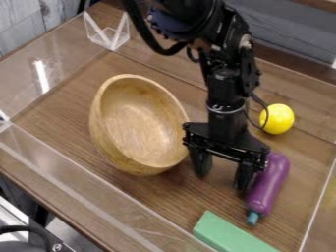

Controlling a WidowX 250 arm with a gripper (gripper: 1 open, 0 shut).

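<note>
My black gripper (223,165) is low over the wooden table, open, its two dark fingers pointing down between a wooden bowl (132,123) on the left and a purple eggplant-like object (269,182) on the right. Whether anything lies between the fingers is hard to make out against the dark wood; nothing shows there.
A yellow lemon-like object (277,119) sits behind the gripper on the right. A green block (230,233) lies at the front edge. A clear plastic holder (108,25) is at the back left. The table's left part (53,79) is mostly clear.
</note>
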